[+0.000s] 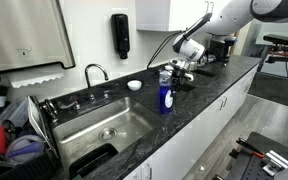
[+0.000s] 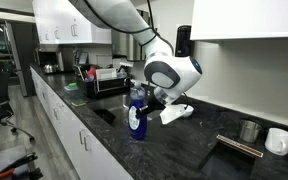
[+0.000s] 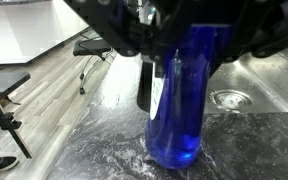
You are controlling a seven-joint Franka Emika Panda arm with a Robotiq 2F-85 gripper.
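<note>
A blue bottle with a white label (image 3: 179, 110) fills the middle of the wrist view, close to upright at the sink's edge. My gripper (image 1: 170, 83) is shut on its upper part, and the fingers hide the bottle's top. In exterior view 2 the white arm reaches down from the right to the same blue bottle (image 2: 137, 122), near the counter's front edge. Whether its base touches the dark counter or hangs just above it, I cannot tell.
The steel sink (image 1: 82, 128) with its faucet (image 1: 96, 72) lies beside the bottle. A white bowl (image 1: 134, 85) is by the wall. A metal cup (image 2: 249, 131) and a white cup (image 2: 278, 141) stand by a black tray (image 2: 222, 160). Dark counter around the bottle is clear.
</note>
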